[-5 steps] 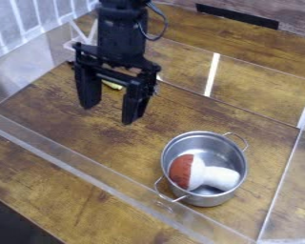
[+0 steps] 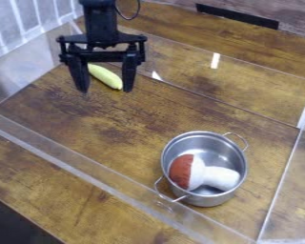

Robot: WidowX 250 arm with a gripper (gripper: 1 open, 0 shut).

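My black gripper (image 2: 102,74) hangs open over the upper left of the wooden surface, its fingers spread. A yellow banana-like object (image 2: 106,76) lies beneath it, partly hidden by the gripper. At the lower right stands a steel pot (image 2: 204,195) with two handles, holding a white mushroom-shaped object (image 2: 220,176) with a red-brown part (image 2: 182,172).
Clear plastic walls border the work area on several sides, and a pale brick-patterned wall (image 2: 15,33) stands at the top left. The middle of the wooden surface (image 2: 130,138) is bare.
The gripper has moved back and to the left, toward the yellow object, and more of that object shows now. The pot and its contents have stayed put.
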